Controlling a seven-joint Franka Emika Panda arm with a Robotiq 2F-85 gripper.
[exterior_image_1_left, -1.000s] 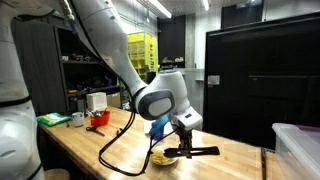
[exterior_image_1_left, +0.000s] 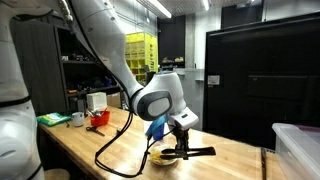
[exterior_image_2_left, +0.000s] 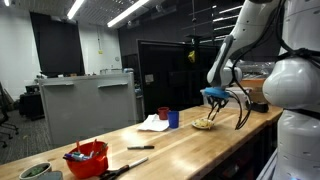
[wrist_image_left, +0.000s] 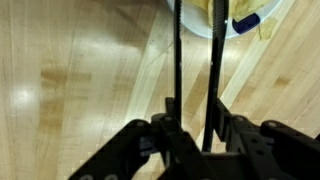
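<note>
Above the table on the right, in exterior view 1, my gripper (exterior_image_1_left: 184, 147) is shut on a long dark tool (exterior_image_1_left: 202, 152) that looks like tongs. In the wrist view two thin dark strips of this tool (wrist_image_left: 217, 60) run up from the gripper to the top edge, with a gap between them. Below lies a white bowl (wrist_image_left: 268, 10) of yellow pieces (wrist_image_left: 241, 9), partly cut off by the frame. The same bowl (exterior_image_2_left: 202, 124) stands near the arm in exterior view 2. Whether the tool touches the yellow pieces is hidden.
A red container (exterior_image_2_left: 86, 160) with utensils stands at the near left in exterior view 2. A knife (exterior_image_2_left: 124, 168), a blue cup (exterior_image_2_left: 173, 119) and a white cloth (exterior_image_2_left: 153, 123) lie or stand along the table. Bare wood fills the table's middle.
The arm has come down very slightly, and the dark tool sits in nearly the same place. Nothing else has visibly moved.
</note>
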